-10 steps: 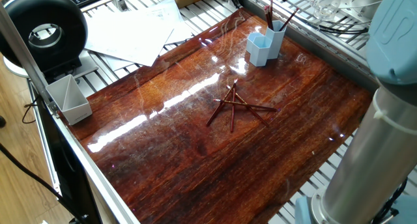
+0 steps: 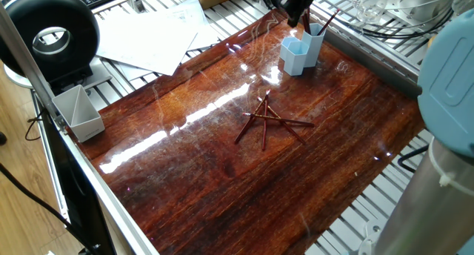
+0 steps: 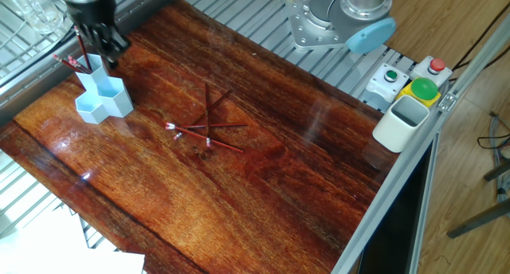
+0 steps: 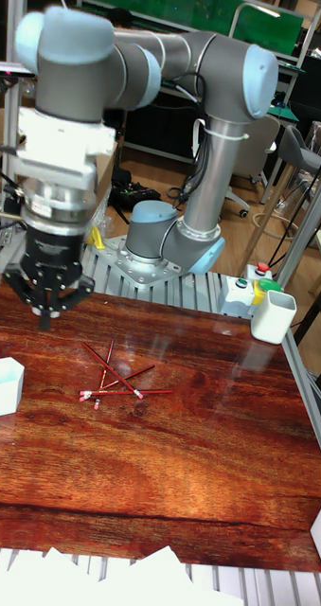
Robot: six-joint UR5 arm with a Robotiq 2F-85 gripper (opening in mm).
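Several dark red pencils (image 2: 275,119) lie crossed in a loose pile on the glossy wooden board (image 3: 263,202). Near the board's edge stands a pale blue holder (image 2: 294,56) made of joined hexagonal cups. A few pencils (image 3: 81,48) stick up from its tallest cup. My black gripper (image 4: 45,321) points down above the board. In exterior view 2 it appears close to the holder's tall cup, overlapping that area; exterior view 1 shows only its lower part at the top edge. Blur and angle hide whether its fingers are apart, and no held object can be made out.
A white cup (image 3: 401,123) stands at the board's edge beside the button boxes (image 3: 387,81). White papers (image 2: 152,36) lie off the opposite side. Much of the board around the pencil pile is bare.
My gripper has come into exterior view 1 at the top, near the holder. The blue arm joint at the right has shifted. The pencil pile and holder remain in place.
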